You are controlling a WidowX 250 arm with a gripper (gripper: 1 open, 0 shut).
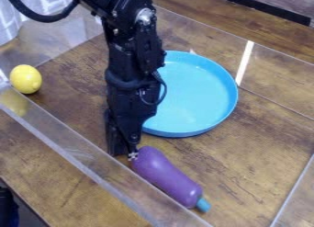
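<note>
The black gripper (123, 139) points down in the middle of the view, shut, its tips low beside a clear plastic wall and at the upper end of a purple eggplant (167, 175) with a teal tip. Nothing clearly shows between its fingers, which are dark and partly hidden. A blue round plate (207, 93) lies behind and to the right of the gripper, partly hidden by the arm.
A yellow lemon (26, 79) sits at the far left. A clear wall (73, 157) runs diagonally across the lower left. The wooden table (263, 139) is bare on the right.
</note>
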